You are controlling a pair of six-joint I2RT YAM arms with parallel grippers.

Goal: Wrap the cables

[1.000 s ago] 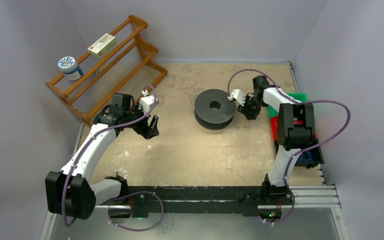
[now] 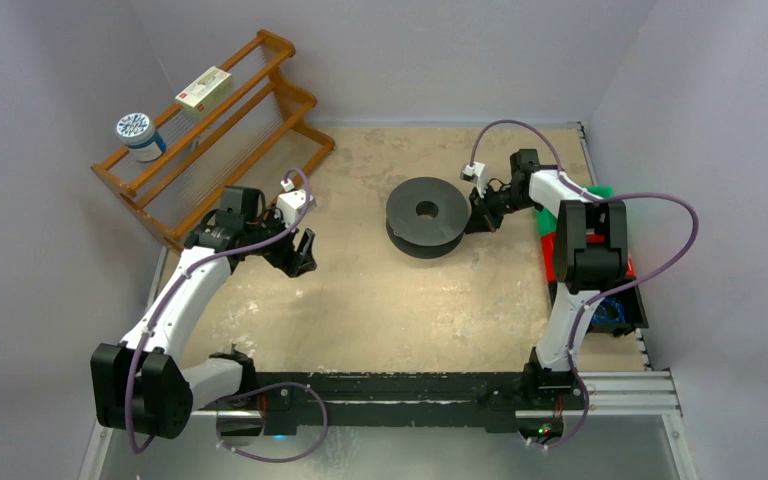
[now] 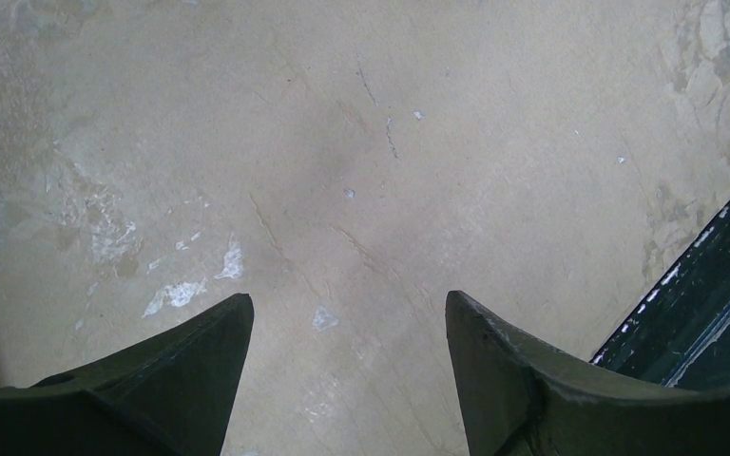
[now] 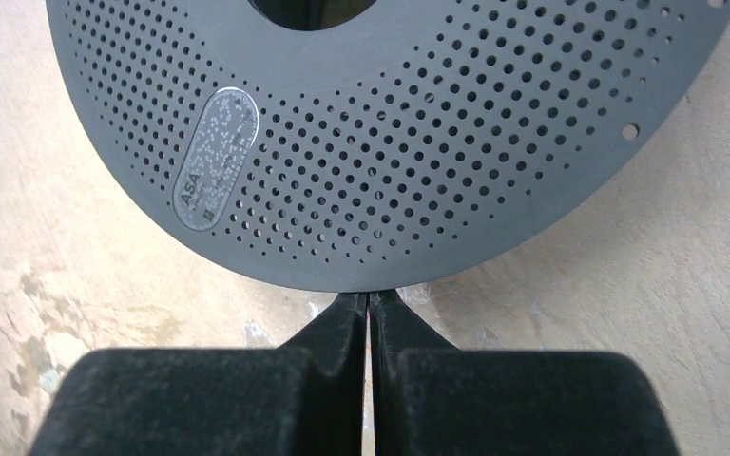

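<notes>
A dark grey spool point(image 2: 408, 218) with a round centre hole lies flat on the table, right of the middle. In the right wrist view its perforated flange point(image 4: 380, 171) fills the upper part. My right gripper is shut, its fingertips at the near rim of that flange; nothing shows between them, and the very tips are hidden by the rim. Over bare table on the left side, my left gripper stands wide open and empty. Blue cable point(image 2: 610, 312) is visible in the dark bin at the right, partly behind the right arm.
A wooden rack point(image 2: 260, 85) stands at the back left, bearing a white-lidded jar point(image 2: 141, 137) and a pale box point(image 2: 204, 91). Green and red bins point(image 2: 548, 255) line the right edge under the right arm. The table's centre front is free.
The right gripper has tilted and come left against the spool's right side. The spool has shifted slightly to the left. My left arm has stayed put.
</notes>
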